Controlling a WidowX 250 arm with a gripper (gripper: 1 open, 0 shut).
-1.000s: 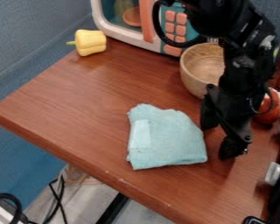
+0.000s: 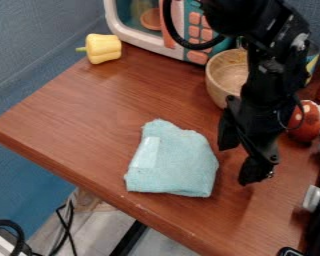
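Observation:
A folded light-blue cloth (image 2: 171,161) with a white patch lies on the wooden table (image 2: 89,120), near its front edge. My black gripper (image 2: 243,160) hangs low just to the right of the cloth, its fingers near the tabletop. Whether it is open or shut is hard to make out, and I cannot tell if it touches the cloth.
Behind the gripper stand a wooden bowl (image 2: 223,75) and an orange object (image 2: 304,125). A toy microwave (image 2: 148,25) and a yellow pepper (image 2: 103,48) are at the back. The table's left part is clear.
My gripper has shifted a little left, toward the cloth. The cloth lies slightly further left than before and its outline has changed.

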